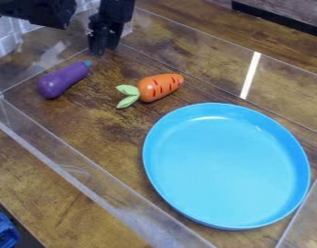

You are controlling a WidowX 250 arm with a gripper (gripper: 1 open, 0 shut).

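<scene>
The dark gripper (107, 33) hangs at the top left of the camera view, above and behind a purple eggplant toy (62, 80); whether its fingers are open or shut is unclear. An orange carrot toy (158, 87) with green leaves lies right of the eggplant. A large blue plate (226, 167) sits at the lower right, apart from both toys.
A wooden table (77, 160) lies under clear plastic walls along its edges. A blue object (0, 232) is partly visible at the lower left corner. The middle and upper right of the table are mostly clear.
</scene>
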